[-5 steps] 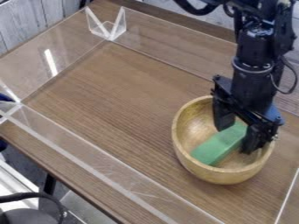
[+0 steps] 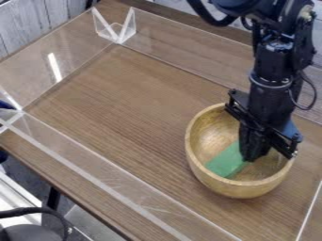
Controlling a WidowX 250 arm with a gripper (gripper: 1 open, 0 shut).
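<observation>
My black gripper [image 2: 261,135] is down inside a round wooden bowl [image 2: 206,176] at the right of the table, its fingers shut above a green object [image 2: 227,161] lying in the bowl. The lower fingertips hide part of that object, so whether they touch it is unclear. A small blue thing [image 2: 288,129] shows behind the gripper at the bowl's back right.
The wooden table [image 2: 113,104] is mostly clear to the left. A clear V-shaped plastic piece [image 2: 116,26] stands at the back left. Dark cables lie beyond the table's lower left edge.
The gripper's fingers have drawn together and now cover more of the green object's right end. The bowl stays in about the same place.
</observation>
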